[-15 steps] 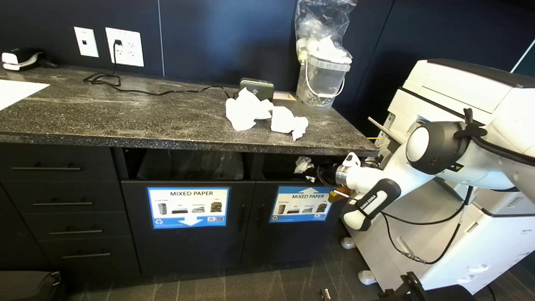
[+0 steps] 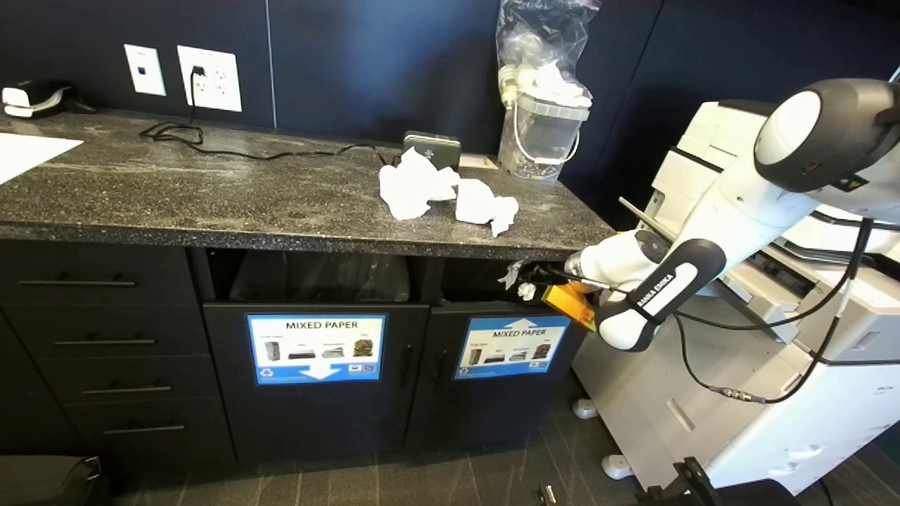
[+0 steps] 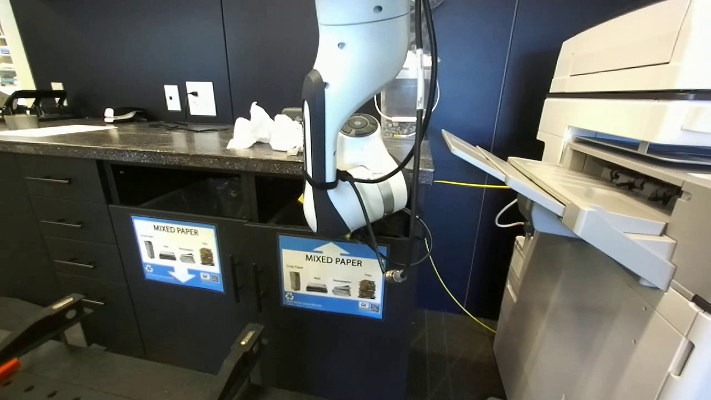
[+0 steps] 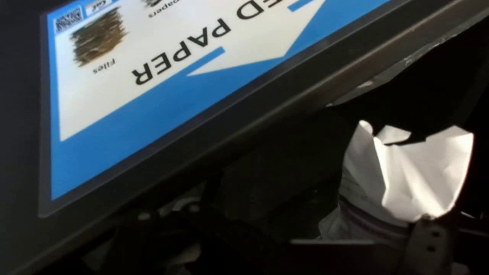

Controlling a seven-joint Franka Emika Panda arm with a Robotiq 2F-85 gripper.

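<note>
In exterior view 1, my gripper (image 2: 537, 275) is at the opening above the right cabinet door, largely lost against the dark interior. A crumpled white paper (image 4: 408, 176) shows in the wrist view at the lower right, close against one finger (image 4: 428, 240). The other finger is hard to make out in the dark on the left. My fingers are open, and the paper is not clamped between them. Two more crumpled white papers, one larger (image 2: 413, 185) and one smaller (image 2: 485, 206), lie on the dark counter (image 2: 278, 198). In exterior view 2 the arm hides the gripper.
The right door's sign (image 2: 512, 347) is just below the gripper, and the counter edge is overhead. A left opening (image 2: 320, 277) sits over another door. A clear bucket (image 2: 540, 139) stands at the counter's back right; a white printer (image 3: 600, 220) is on the right.
The arm's elbow has risen and shifted right. The hand has tilted and moved slightly up at the opening, covering part of the paper there. The papers on the counter have stayed put.
</note>
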